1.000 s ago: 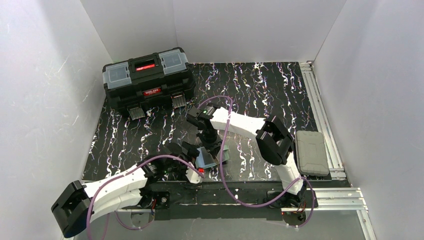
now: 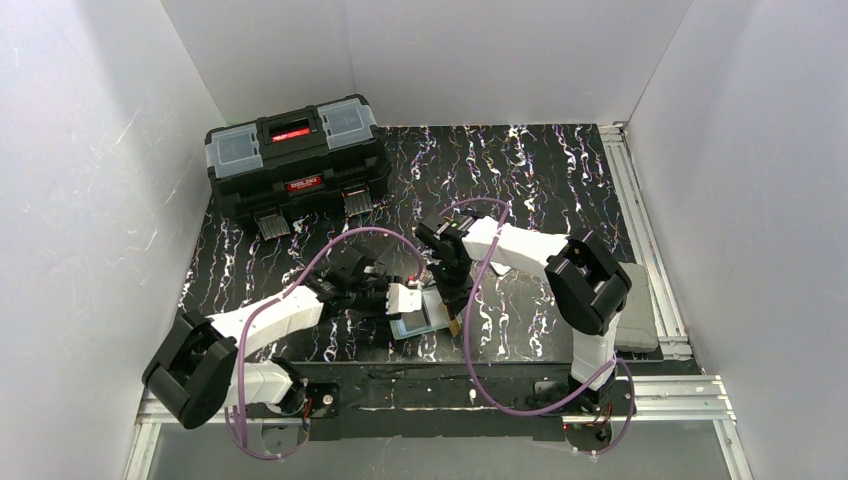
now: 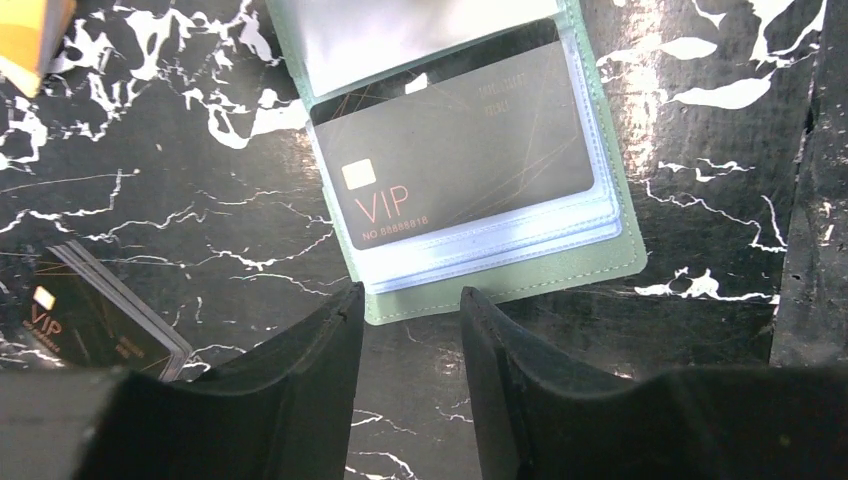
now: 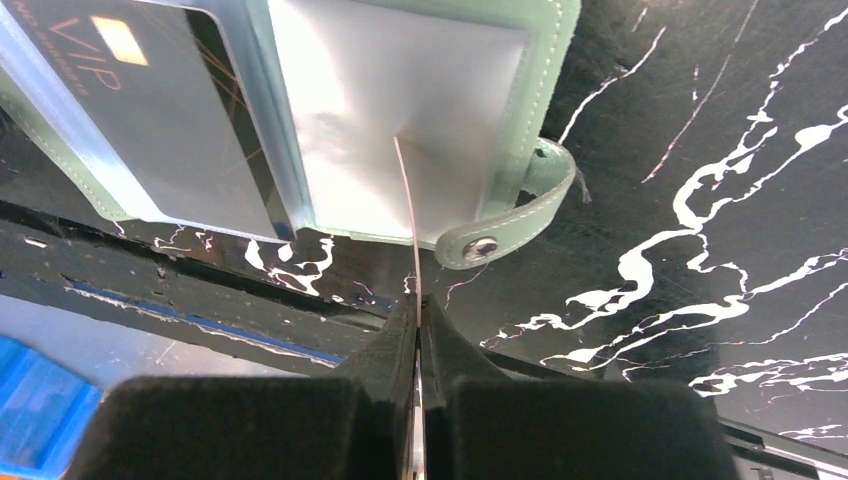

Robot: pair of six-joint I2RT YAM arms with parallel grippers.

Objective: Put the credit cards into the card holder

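Observation:
A pale green card holder lies open near the table's front edge. One of its clear pockets contains a dark VIP card; the other pocket looks empty. My right gripper is shut on a thin card, seen edge-on over the empty pocket; its height above that pocket is unclear. In the top view this card shows gold. My left gripper stands partly open at the holder's outer edge, nothing visible between its fingers. A small stack of VIP cards lies beside the holder.
The holder's snap strap curls up at one side. A black toolbox stands at the back left, and a grey case lies at the right. The back right of the table is clear.
My left arm has moved away from the front edge, up beside the holder. My right gripper has shifted right and a little toward the front with the card.

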